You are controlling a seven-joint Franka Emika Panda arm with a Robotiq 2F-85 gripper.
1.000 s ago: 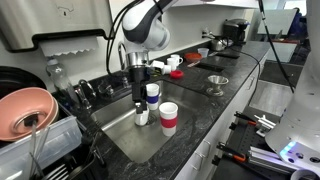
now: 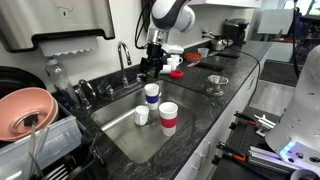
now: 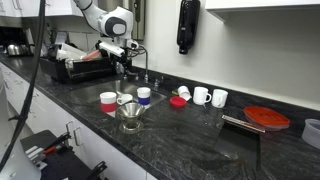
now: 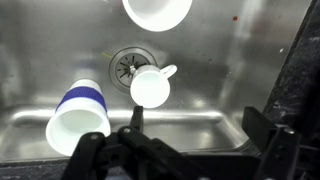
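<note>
My gripper stands open over the sink, its dark fingers at the bottom of the wrist view with nothing visible between them. A small white mug (image 4: 150,87) lies in the steel sink (image 4: 215,60) beside the drain (image 4: 127,65); exterior view 1 shows the same mug (image 2: 141,116). Left of it is a white cup with a blue band (image 4: 80,118), also seen as the banded cup (image 2: 152,95). Another white cup (image 4: 157,10) is cut off at the top of the wrist view. The red-and-white cup (image 2: 169,118) stands near the sink's front edge.
My robot arm reaches over the counter. A metal bowl (image 3: 130,115) sits at the counter's front. Farther along are a red dish (image 3: 178,101), white mugs (image 3: 201,95), a dark tray (image 3: 238,138) and a red plate (image 3: 266,116). Dark counter between them is clear.
My gripper, which was low over the sink by the white mug, has risen. The cups look unmoved.
</note>
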